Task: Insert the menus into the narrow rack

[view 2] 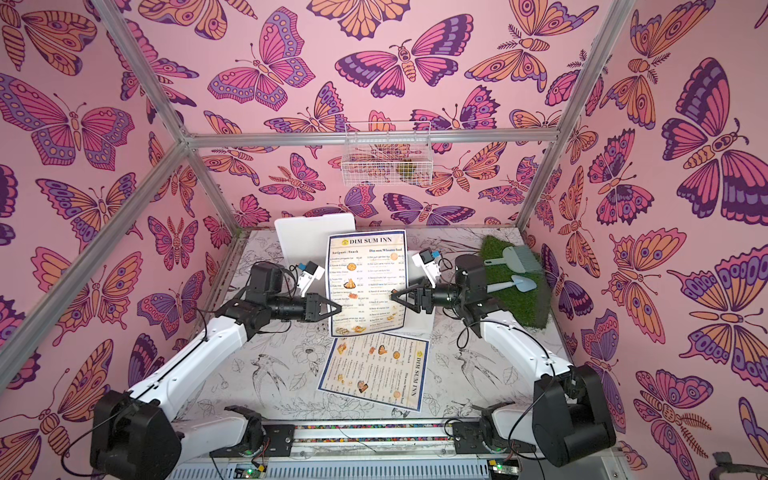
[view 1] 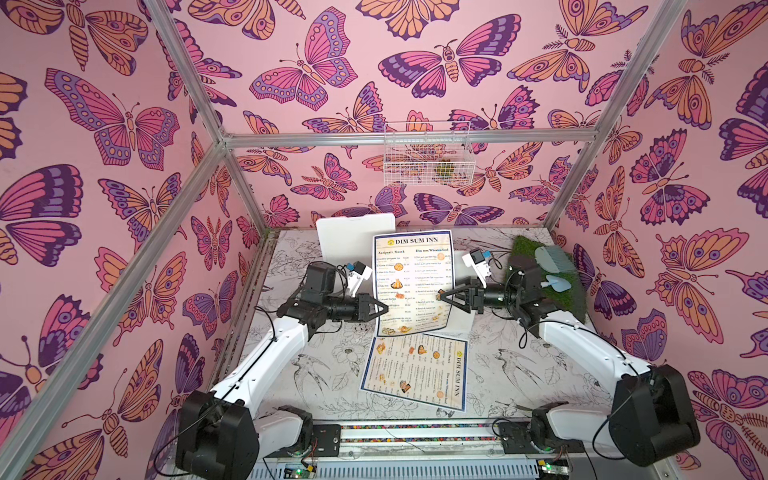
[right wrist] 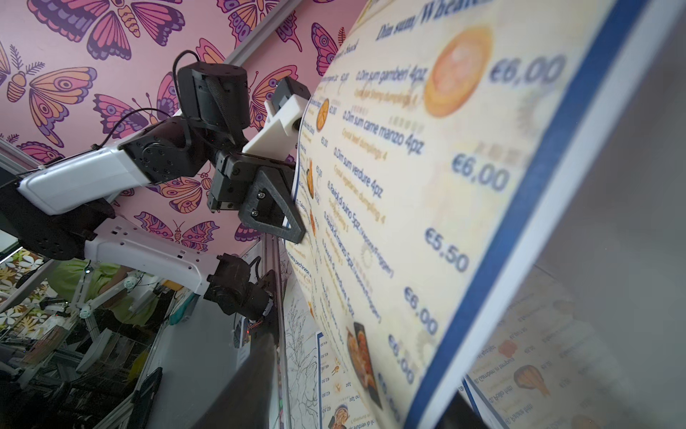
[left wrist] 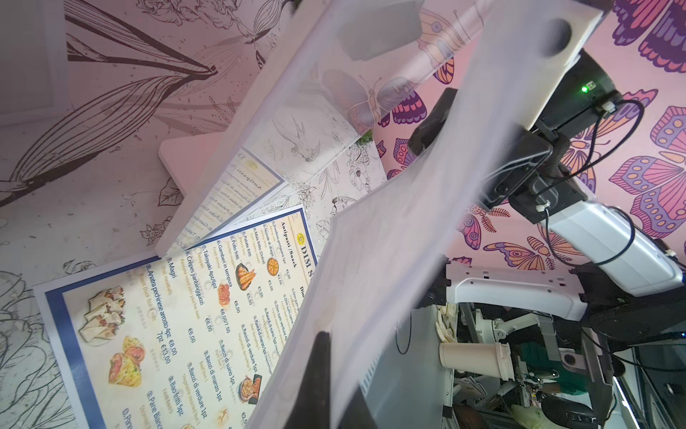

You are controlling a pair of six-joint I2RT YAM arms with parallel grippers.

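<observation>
One menu [view 1: 412, 276], cream with a blue border, stands upright above the table between my two grippers. My left gripper [view 1: 384, 307] is shut on its left edge; the left wrist view shows the menu's white back [left wrist: 400, 236] rising from between the fingers. At the right edge, my right gripper [view 1: 442, 296] is part open, its blurred fingers [right wrist: 246, 389] on either side of the sheet. A second menu [view 1: 416, 372] lies flat on the table in front. Behind the upright menu is a pale, glossy stand [view 1: 461, 321], mostly hidden; whether this is the rack, I cannot tell.
Back left on the table stands a white board [view 1: 356, 233]. On the right, a green turf mat [view 1: 572, 297] carries grey-green tools. A wire basket [view 1: 429, 173] hangs at the back wall. Bare table [view 1: 524, 372] shows to the right of the flat menu.
</observation>
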